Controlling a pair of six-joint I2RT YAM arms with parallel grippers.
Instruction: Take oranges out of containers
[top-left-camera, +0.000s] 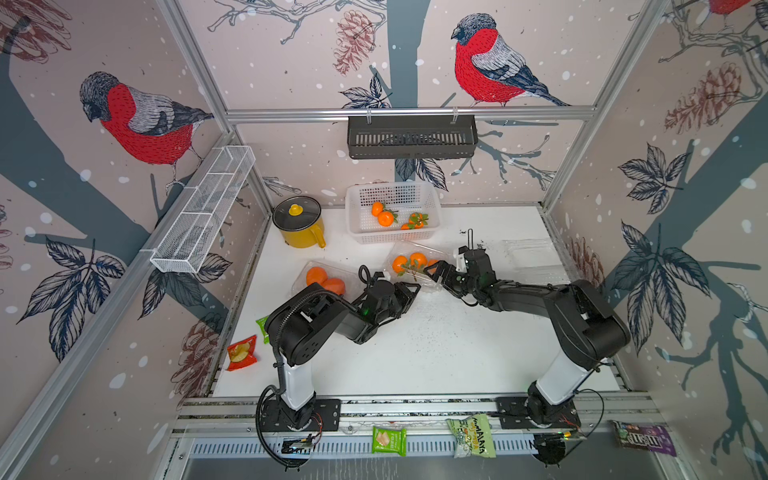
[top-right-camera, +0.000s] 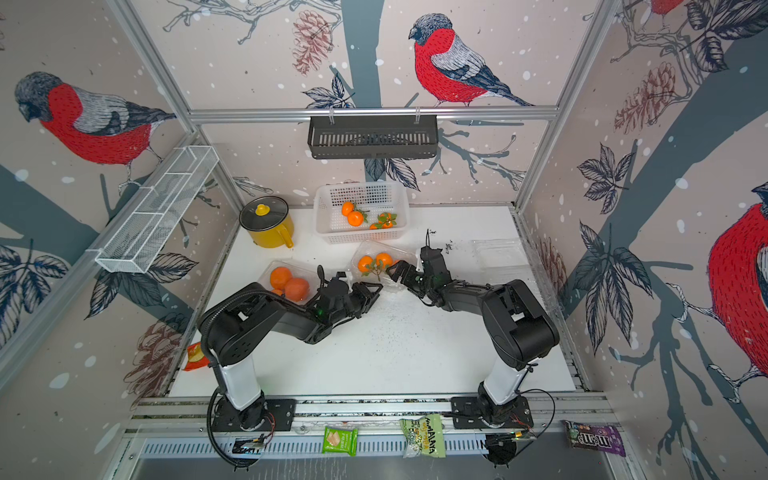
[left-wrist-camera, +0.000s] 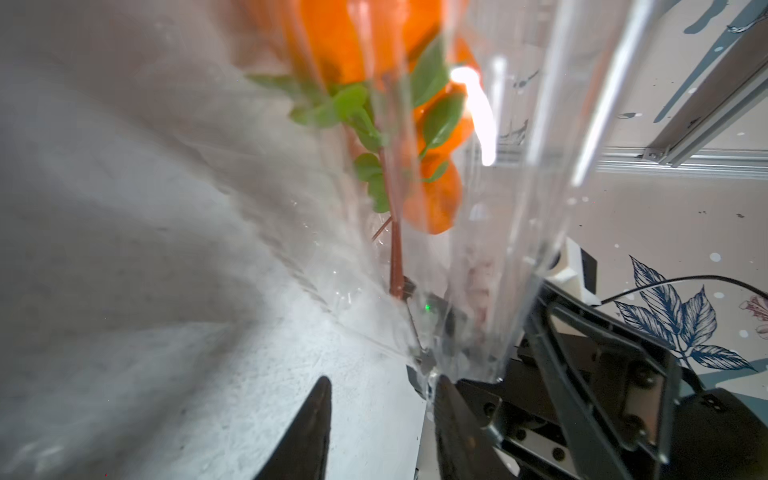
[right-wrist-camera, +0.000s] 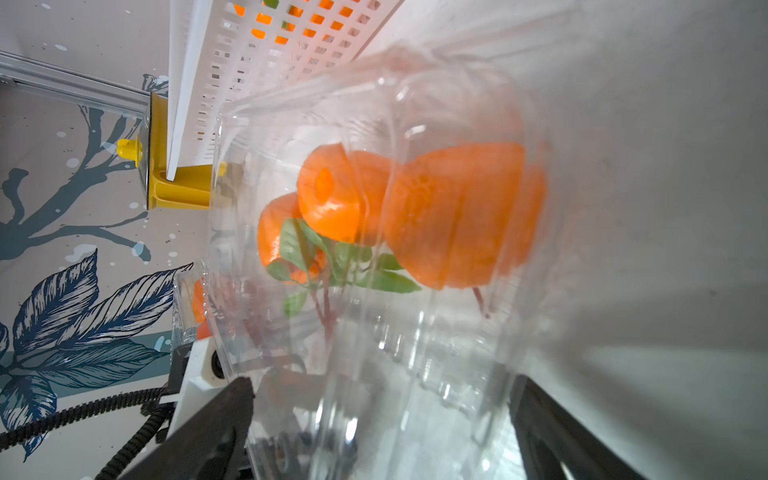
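A clear container (top-left-camera: 408, 245) with oranges (top-left-camera: 416, 260) and green leaves stands between my two arms. Its transparent wall fills much of both wrist views, the oranges (right-wrist-camera: 460, 216) showing through. My right gripper is open, its fingers on either side of a clear wall of this container. My left gripper is at the container's near left side; its fingers stand partly apart, and whether clear plastic lies between them is hard to tell. A second clear container (top-left-camera: 297, 281) with large orange fruit (top-left-camera: 316, 275) is partly hidden behind the left arm.
A white perforated basket (top-left-camera: 356, 228) holding several oranges stands behind the middle container. A yellow pot (top-left-camera: 304, 233) is at the back left. Snack packets, one red (top-left-camera: 241, 353), lie at the left edge. The table (top-left-camera: 464, 352) in front is clear.
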